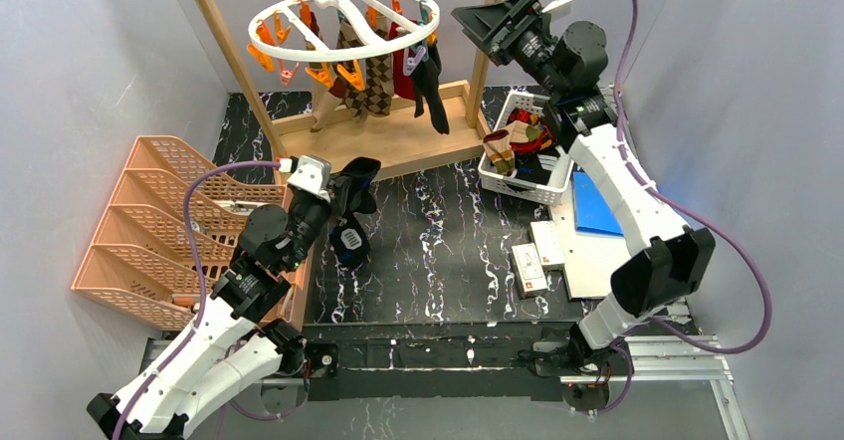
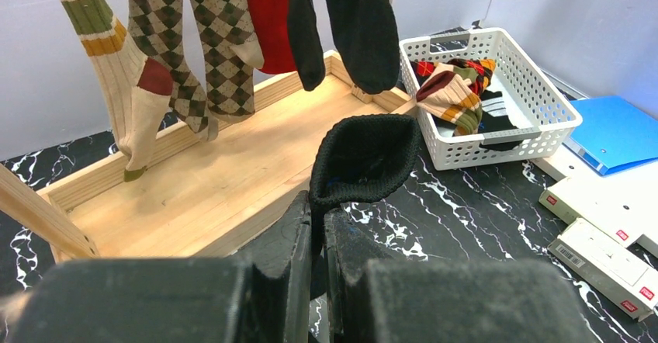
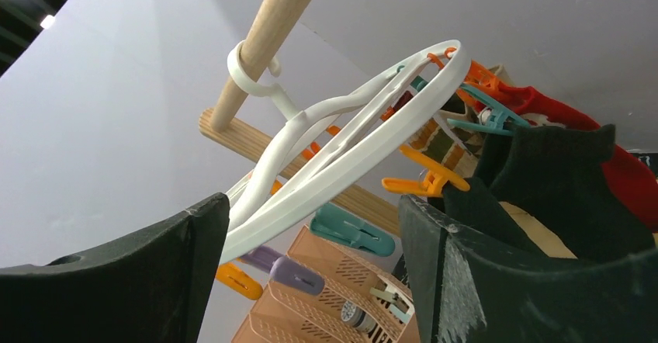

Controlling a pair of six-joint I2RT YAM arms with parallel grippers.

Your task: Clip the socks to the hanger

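The round white hanger (image 1: 269, 12) hangs from the wooden rack's rod, coloured clips around its ring. Several socks hang from its clips, among them a brown checkered pair (image 2: 219, 44), a red sock (image 2: 268, 21) and a black pair (image 2: 357, 29). My left gripper is shut on a black sock (image 2: 330, 145) below and in front of the hanger; the sock's opening stands up above the fingertips, and its foot (image 1: 350, 243) dangles. My right gripper (image 1: 464, 24) is open and empty, just right of the ring; an orange clip (image 3: 434, 176) appears near its right finger.
A white basket (image 1: 483, 179) with more socks stands at the right, below the right arm. Two small boxes (image 1: 528, 269) and a blue folder (image 1: 595, 201) lie in front of it. An orange compartment organizer (image 1: 149, 186) fills the left side. The middle of the dark table is clear.
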